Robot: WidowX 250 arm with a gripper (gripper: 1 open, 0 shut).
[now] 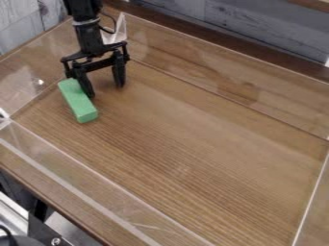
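A green elongated block (79,102) lies on the wooden table (193,144) at the left, angled toward the front. The black gripper (95,73) is over its far end, with its fingers spread open; whether a finger touches the block is hard to tell.
The table is clear across the middle and right. A pale wall or rail runs along the back, and the table's left edge lies just beside the block, with dark cables below it at the lower left.
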